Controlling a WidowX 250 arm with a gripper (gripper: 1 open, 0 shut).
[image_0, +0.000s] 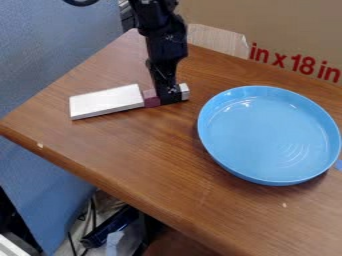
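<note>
A white rectangular block lies on the wooden table, joined or touching end to end with a dark pink piece that has a white tip at its right. My black gripper is down over that pink piece from above; whether its fingers are closed on it is hard to tell. A blue plate sits to the right of them.
A cardboard box with red print stands at the back. The table's left edge drops to a blue surface and cables below. The front middle of the table is clear.
</note>
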